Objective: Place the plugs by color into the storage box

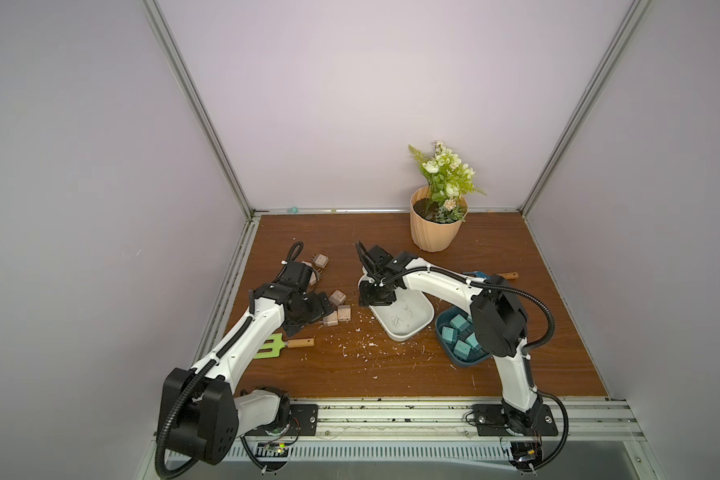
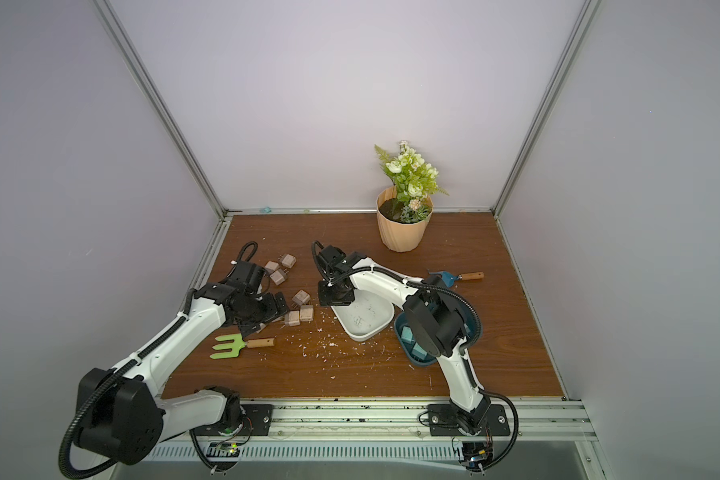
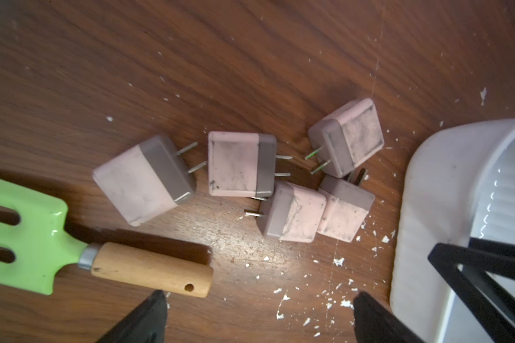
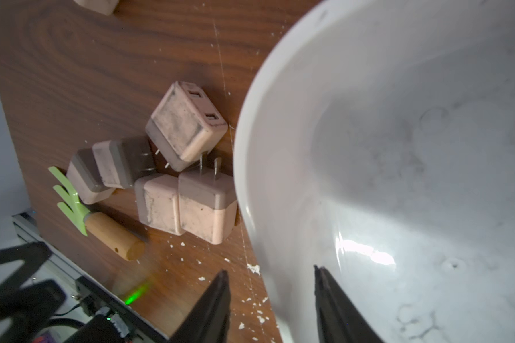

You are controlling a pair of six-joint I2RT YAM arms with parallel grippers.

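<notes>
Several pink-and-grey plugs (image 3: 137, 181) lie on the table at the left, some touching each other. My left gripper (image 1: 310, 314) is low over them, open, its fingers (image 3: 148, 320) wide apart and empty in the left wrist view. The white box (image 1: 404, 313) sits at the table's middle and appears empty where visible. My right gripper is at the box's left wall, fingers apart, the rim running between them; contact cannot be told. Several teal plugs (image 1: 461, 349) rest in the blue box (image 1: 448, 353), partly hidden by my right arm.
A green fork (image 3: 148, 268) with a wooden handle lies in front of the pink plugs. Behind are a potted plant (image 1: 434, 232) and a blue tool (image 2: 448, 278). White crumbs dot the front middle; the front table area is otherwise clear.
</notes>
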